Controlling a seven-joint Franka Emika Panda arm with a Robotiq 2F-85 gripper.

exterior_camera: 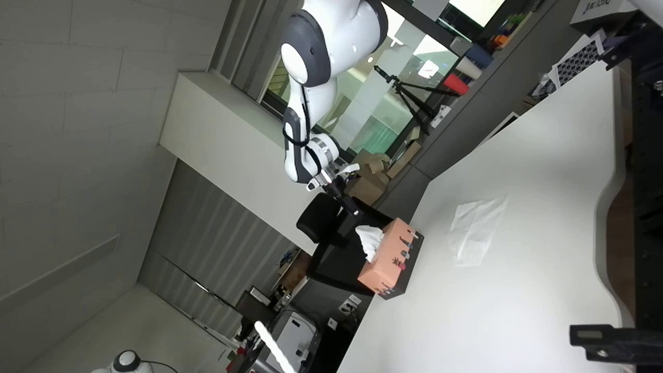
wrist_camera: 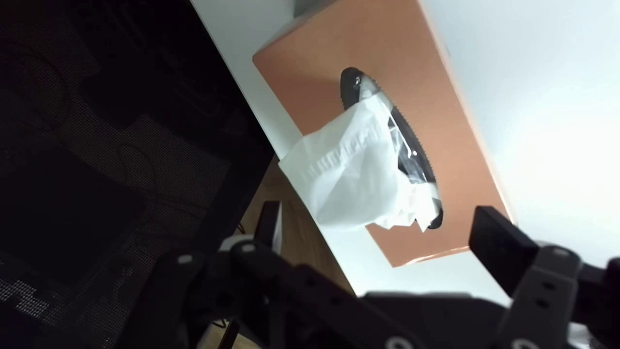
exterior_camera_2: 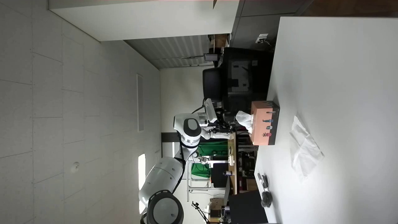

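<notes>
An orange tissue box [exterior_camera: 390, 254] with a dark base stands near the edge of the white table. From its oval slot a white tissue [wrist_camera: 354, 168] sticks up, spread to one side in the wrist view. My gripper is open above the box, its two dark fingers wide apart with nothing held between them. In the second exterior view the protruding tissue [exterior_camera_2: 244, 120] points toward my gripper, apart from it. A separate flat white tissue [exterior_camera_2: 304, 147] lies on the table beyond the box.
Most of the white table [exterior_camera: 497, 298] is bare. Small dark items [exterior_camera_2: 266, 198] lie at its edge in the second exterior view. A black chair [exterior_camera_2: 238, 76] stands just off the table, by the box.
</notes>
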